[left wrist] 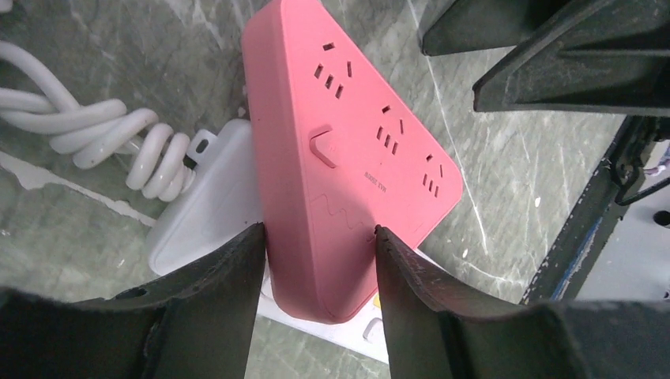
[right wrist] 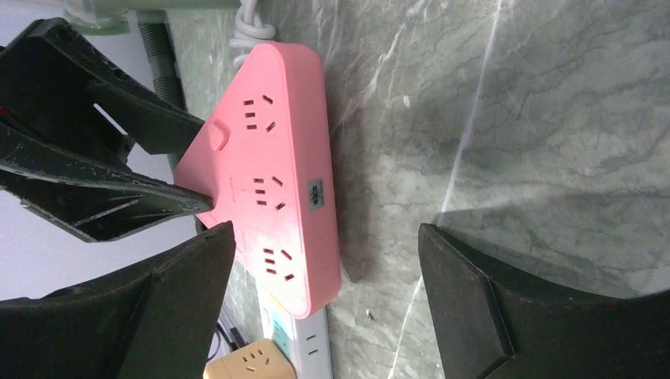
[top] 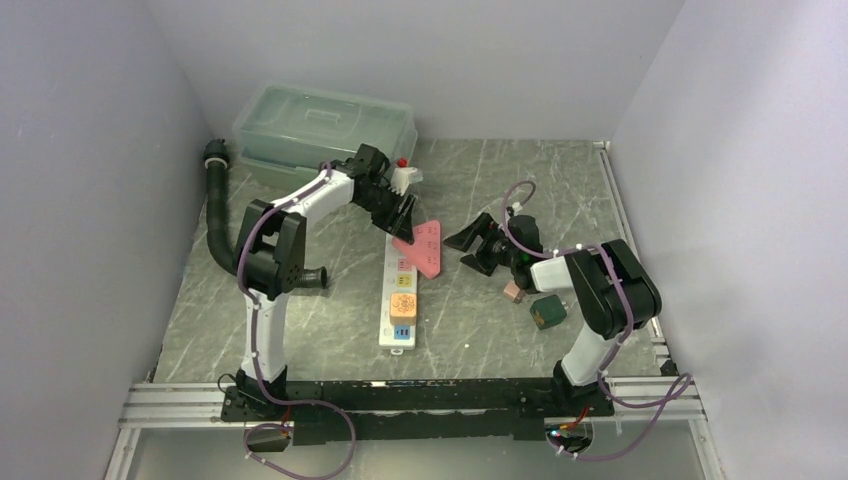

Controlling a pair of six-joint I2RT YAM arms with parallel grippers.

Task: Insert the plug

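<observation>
A pink triangular plug block (top: 427,247) with several sockets on its face is gripped at one corner by my left gripper, shut on it. It is over the far end of the long white power strip (top: 398,300); whether its prongs touch the strip is hidden. In the right wrist view, the pink plug's side edge (right wrist: 314,174) faces the fingers, while left fingers (right wrist: 150,197) hold its far corner. My right gripper stands open to the right of the plug, nothing between its fingers.
An orange cube plug (top: 403,308) sits near the strip's near end. A green block (top: 548,312) and a small pinkish block (top: 514,291) lie by the right arm. Behind the left arm is a clear bin (top: 325,120). A black hose (top: 218,215) lies left.
</observation>
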